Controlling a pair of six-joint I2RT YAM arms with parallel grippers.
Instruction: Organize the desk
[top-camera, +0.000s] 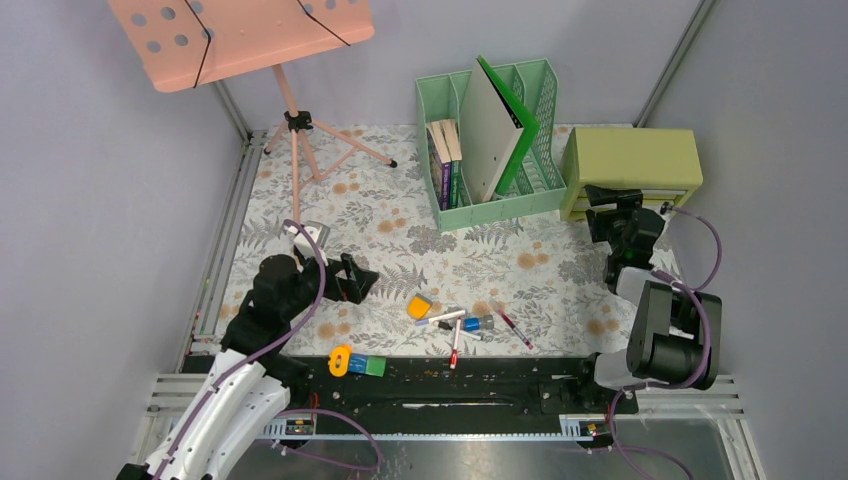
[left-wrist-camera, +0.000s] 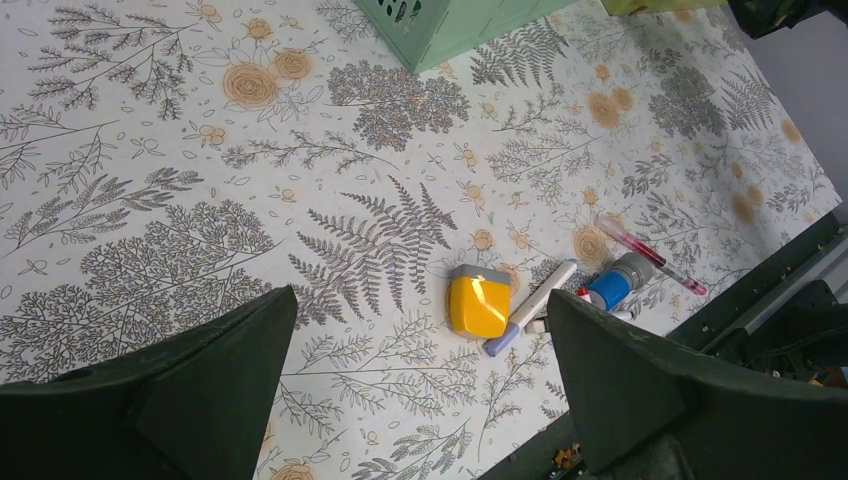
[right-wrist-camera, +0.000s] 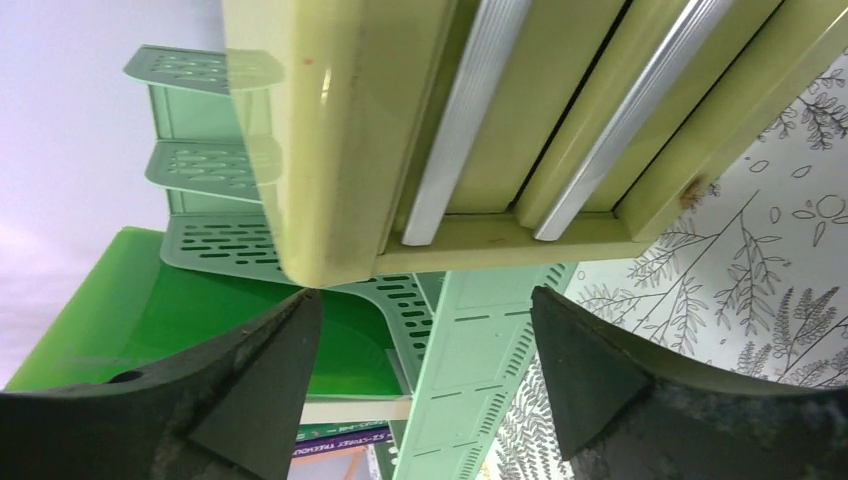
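My right gripper (top-camera: 600, 210) is at the front of the yellow drawer cabinet (top-camera: 630, 150); the right wrist view shows its fingers parted just short of two silver handles (right-wrist-camera: 450, 130), nothing between them. My left gripper (top-camera: 355, 278) stands open over the left of the desk. Loose items lie front centre: a yellow item (left-wrist-camera: 478, 305), a white pen (left-wrist-camera: 540, 300), a red pen (left-wrist-camera: 650, 250), a blue-labelled item (left-wrist-camera: 607, 287) and several other pens.
The green organizer (top-camera: 505, 208) holds books (top-camera: 450, 165) and a green folder (top-camera: 510, 155) beside the cabinet. A pink music stand (top-camera: 240, 45) occupies the back left. The desk's middle is clear.
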